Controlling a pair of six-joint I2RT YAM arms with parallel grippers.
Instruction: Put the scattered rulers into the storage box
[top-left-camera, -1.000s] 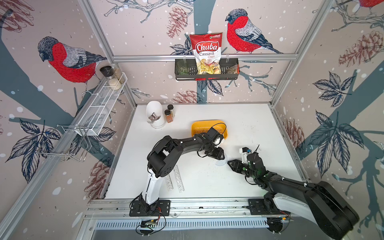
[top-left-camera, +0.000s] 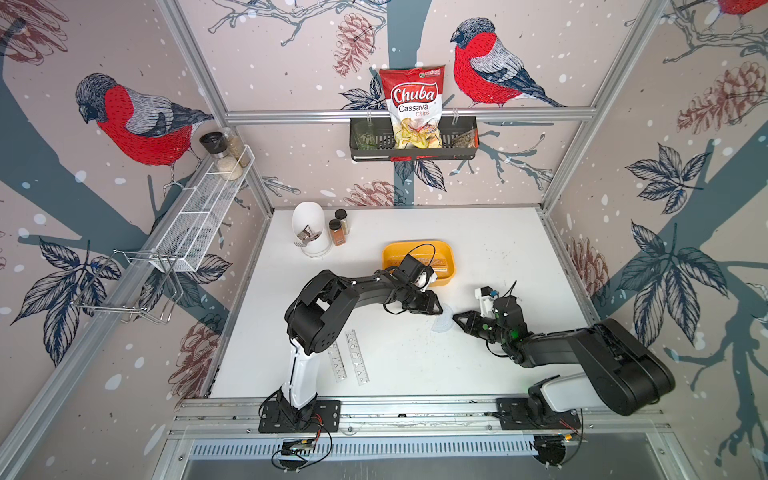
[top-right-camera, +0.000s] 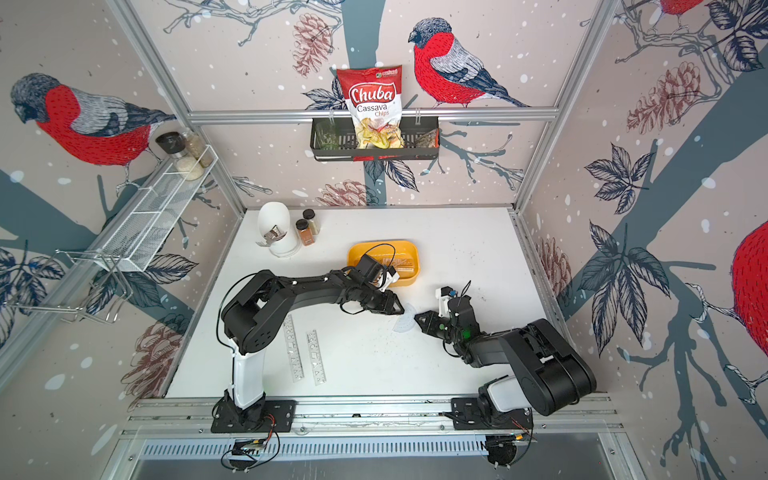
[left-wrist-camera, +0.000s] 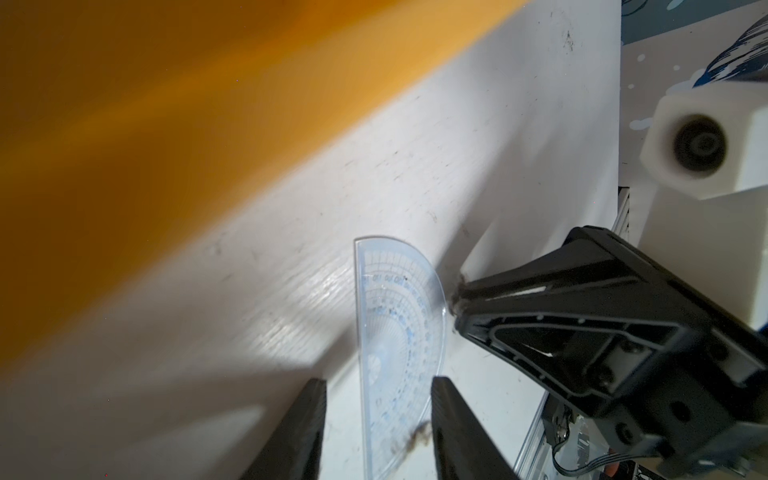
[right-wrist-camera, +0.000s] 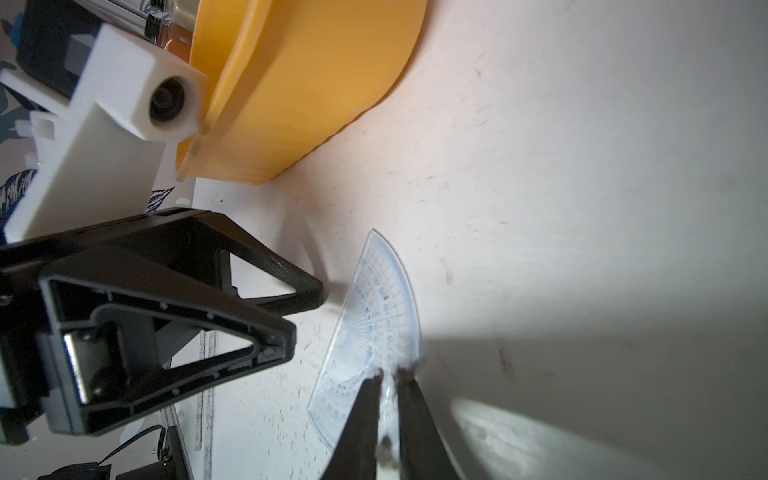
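A clear half-round protractor (top-left-camera: 445, 320) is between my two grippers, in front of the orange storage box (top-left-camera: 448, 277). My right gripper is shut on the curved edge of the protractor (right-wrist-camera: 369, 328). From the other side comes my left gripper, its fingers apart and the lower part of the protractor (left-wrist-camera: 392, 344) showing in the gap, with no grip visible. Two clear rulers, a left one (top-right-camera: 293, 348) and a right one (top-right-camera: 317, 357), lie on the table at the front left. Ruler-like pieces show inside the box, partly hidden by my left arm.
Behind the left arm, a white utensil holder (top-left-camera: 315, 243) and two spice jars (top-left-camera: 337, 232) stand at the back left. Bare table surrounds the box on its right, and the front middle is clear.
My left gripper has drawn back a little to the left, away from the protractor. The right gripper has shifted slightly left and farther back, and more of the protractor shows between them.
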